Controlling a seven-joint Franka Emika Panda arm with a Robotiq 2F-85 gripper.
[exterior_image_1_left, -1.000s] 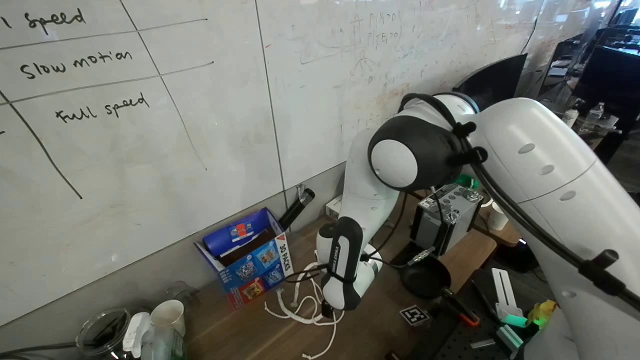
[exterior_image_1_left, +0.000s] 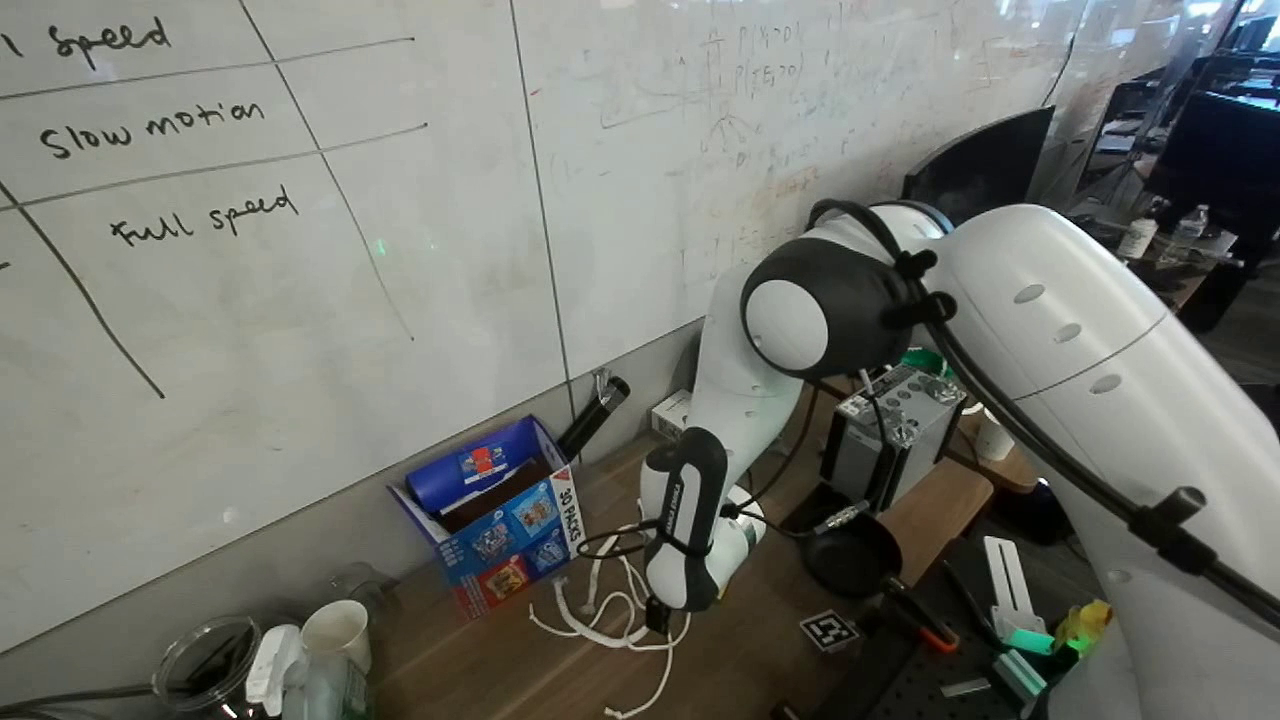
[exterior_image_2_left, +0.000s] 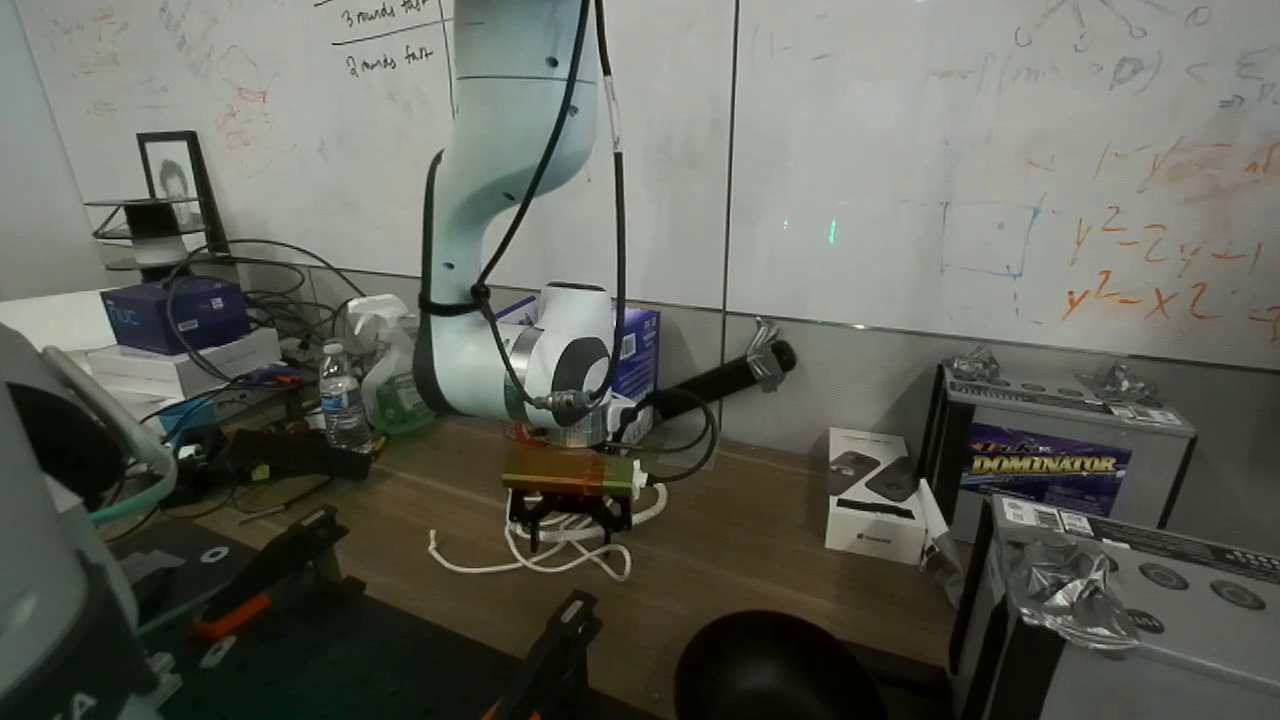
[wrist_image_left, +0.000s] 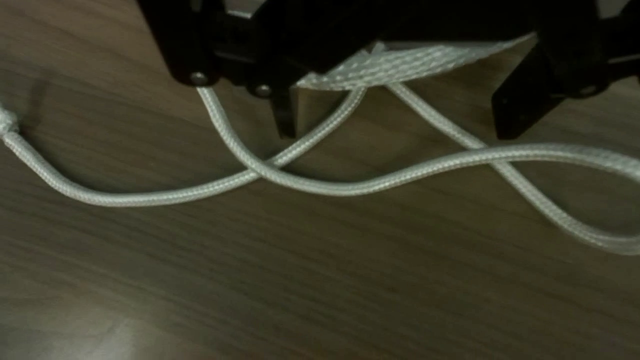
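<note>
A white braided rope (wrist_image_left: 348, 188) lies in loose, crossing loops on the wooden table, with a knotted end at the left edge of the wrist view. Right above it my gripper is open, its two black fingers well apart and stretches of rope passing below and between them. Part of the rope is hidden behind the gripper's body. From the second exterior view, the gripper (exterior_image_2_left: 570, 540) points down over the rope (exterior_image_2_left: 474, 566). In the first exterior view the arm covers most of the gripper, while the rope (exterior_image_1_left: 657, 684) spreads out to its left and front.
A blue snack box (exterior_image_1_left: 510, 534) stands open by the whiteboard, left of the arm. To the right sit a black pan (exterior_image_1_left: 852, 554) and a grey battery-like case (exterior_image_1_left: 894, 432). A white box (exterior_image_2_left: 873, 494) stands at the back. Bare table lies in front of the rope.
The arm has shifted slightly, its wrist now a little to the right and higher in the first exterior view. The visible rope lies as before.
</note>
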